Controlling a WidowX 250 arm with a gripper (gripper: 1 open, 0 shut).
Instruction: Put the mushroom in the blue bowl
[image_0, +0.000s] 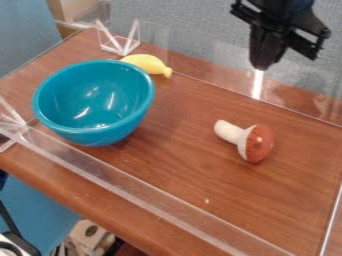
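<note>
The mushroom (247, 140), with a white stem and reddish-brown cap, lies on its side on the right half of the wooden table, stem pointing up-left. To its left stands the blue bowl (94, 102), upright, with its visible inside empty. My black gripper (271, 55) is high at the top right, apart from the mushroom and beyond it in the view. No object shows in its grip. Its dark fingers blend together, so how far apart they are cannot be made out.
A yellow object (147, 64) lies just behind the bowl. Clear plastic panels run along the table's edges, with a white-edged bracket (119, 38) at the back left. Bare wooden table (174, 140) lies between bowl and mushroom.
</note>
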